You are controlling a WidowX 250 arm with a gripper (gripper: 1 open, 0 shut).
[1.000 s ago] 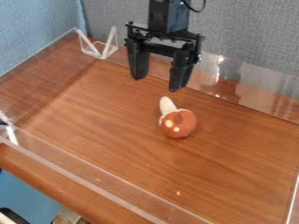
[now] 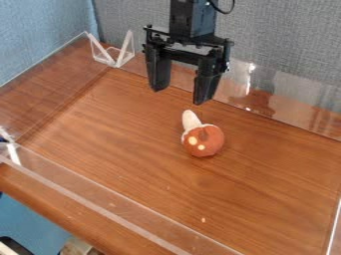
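Note:
My black gripper (image 2: 180,82) hangs open over the back middle of the wooden surface (image 2: 120,139), its two fingers wide apart with nothing between them. Below it and a little toward the front right rests a toy mushroom (image 2: 202,139) with a reddish-orange, pale-spotted cap and a white stem that points toward the back. The gripper is apart from it.
Clear plastic walls edge the surface at front and back. A white wire-like stand (image 2: 112,52) is at the back left, beside grey padded walls. The surface around the mushroom is clear.

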